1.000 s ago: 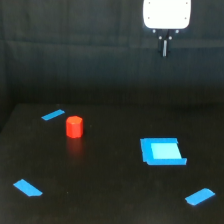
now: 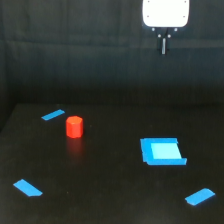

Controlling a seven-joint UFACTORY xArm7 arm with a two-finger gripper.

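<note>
A small red block [image 2: 75,127] stands on the black table at the left, with its faint reflection below it. At the top of the camera view, right of centre, hangs my gripper [image 2: 164,50] under a white arm end [image 2: 166,12]. It is high up and far from the red block, and the block is not touched by it. The fingers look like one thin grey piece, too small to show whether they are open or shut. Right of the middle lies a pale square [image 2: 165,151] edged with blue tape [image 2: 148,141].
Blue tape strips lie on the table at the back left [image 2: 53,115], front left [image 2: 27,188] and front right [image 2: 200,197]. A dark curtain [image 2: 90,55] hangs behind. The table between the block and the taped square is clear.
The arm end and gripper sit very slightly higher than before. The red block and the tape have not moved.
</note>
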